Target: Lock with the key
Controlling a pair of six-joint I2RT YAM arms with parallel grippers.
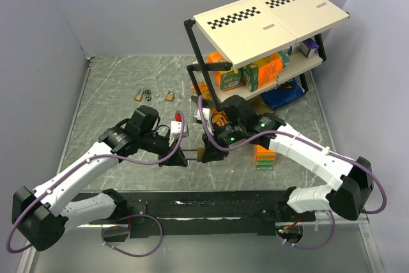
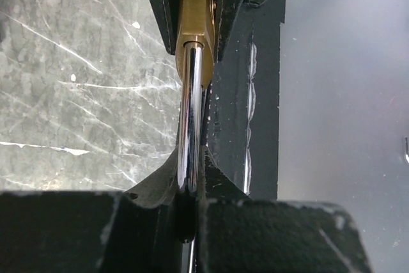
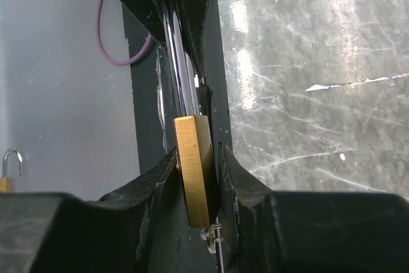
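Note:
A long-shackled brass padlock [image 1: 200, 155] is held between my two grippers over the front of the counter. In the left wrist view my left gripper is shut on its shiny steel shackle [image 2: 190, 113]. In the right wrist view my right gripper has its fingers round the brass body [image 3: 194, 164]; a small bunch of keys [image 3: 211, 238] hangs below the body. Whether a key sits in the lock is hidden.
Small padlocks [image 1: 169, 96] lie at the back of the grey marble counter [image 1: 115, 119]. A shelf [image 1: 268, 20] with boxes stands at back right. Orange boxes [image 1: 265, 158] are stacked right of my right gripper. The counter's left part is mostly clear.

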